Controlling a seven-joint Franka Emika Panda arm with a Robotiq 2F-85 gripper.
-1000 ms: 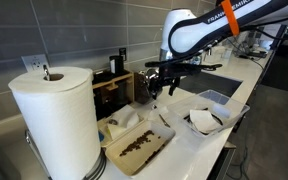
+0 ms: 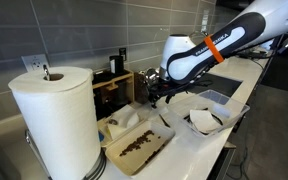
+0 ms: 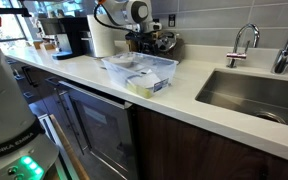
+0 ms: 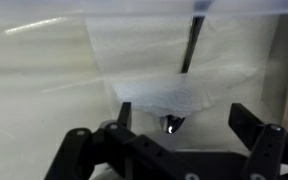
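My gripper [image 2: 161,97] hangs above the white counter between a shallow tray and a clear bin. In the wrist view its two fingers [image 4: 246,124] stand wide apart; the fingers are open with nothing held. Below them lies a thin utensil with a dark shaft [image 4: 193,45] and a shiny metal end. A whitish, translucent sheet [image 4: 164,95] lies around it; what it is cannot be told. In exterior view 1 a small dark utensil [image 2: 165,121] rests on the counter just below the gripper.
The tray [image 2: 116,160] holds scattered brown bits. The clear bin [image 2: 246,105], with white items inside, stands to the right. A paper towel roll [image 2: 56,125] is at the front left, a wooden organizer [image 2: 106,88] by the wall. In exterior view 2 the counter toward the sink [image 3: 219,100] is clear.
The arm has come down over the last second, bringing my gripper lower toward the counter between tray and bin. The tray and bin have not moved.
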